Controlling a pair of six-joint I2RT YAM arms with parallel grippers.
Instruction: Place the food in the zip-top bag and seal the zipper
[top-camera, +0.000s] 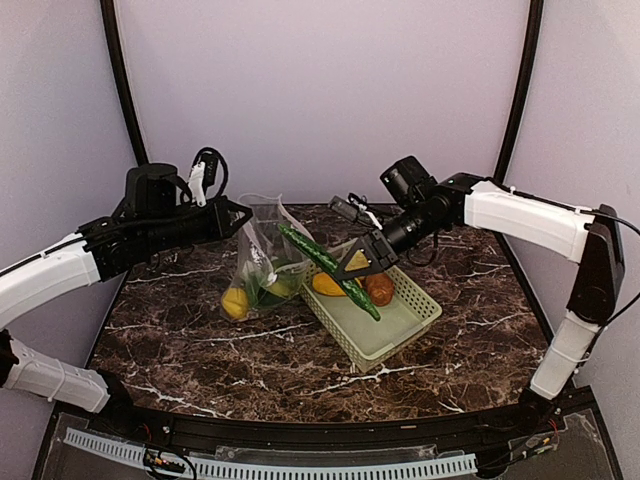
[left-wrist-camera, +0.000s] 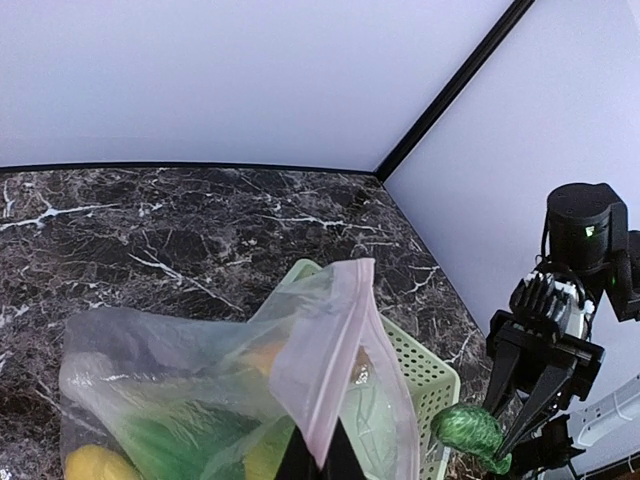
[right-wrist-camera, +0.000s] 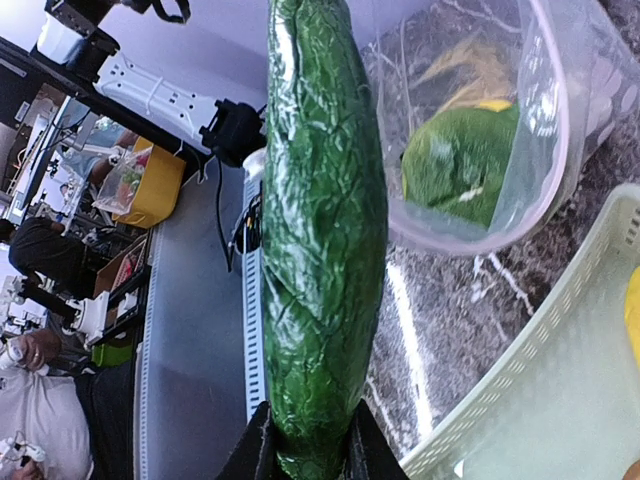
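A long green cucumber (top-camera: 345, 282) hangs tilted above the basket, with my right gripper (top-camera: 360, 262) shut on it; in the right wrist view the cucumber (right-wrist-camera: 325, 230) rises upward from between the fingers. Its upper left end is by the mouth of the clear zip top bag (top-camera: 250, 245). That bag is held up by its rim in my left gripper (top-camera: 240, 215), shut on the thin film. Inside the bag (left-wrist-camera: 200, 370) lie a yellow item (left-wrist-camera: 98, 464) and green food, seen blurred through the plastic. The bag's mouth (right-wrist-camera: 555, 150) stands open towards the right arm.
A pale green basket (top-camera: 365, 355) stands right of the bag. It holds a yellow elongated item (top-camera: 328, 285) and a brown round one (top-camera: 379, 289). The marble table is clear in front and at the back left.
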